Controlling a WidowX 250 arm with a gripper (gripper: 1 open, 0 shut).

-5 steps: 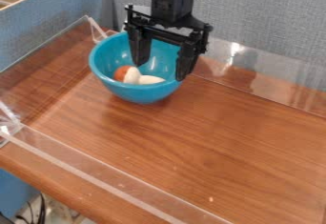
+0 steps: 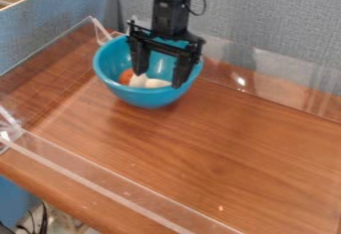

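Note:
A blue bowl stands on the wooden table at the back left. Inside it lie a white object and an orange one, partly hidden. My black gripper hangs over the bowl with its fingers spread open, reaching down to about the rim; I see nothing held between them.
The wooden table is bare in front and to the right. Clear plastic walls edge the back and left. A padded blue-grey side panel runs along the left, and cables hang at the lower left.
My gripper has moved left, from over the right part of the bowl and beyond its rim to more over its middle. The bowl looks unmoved.

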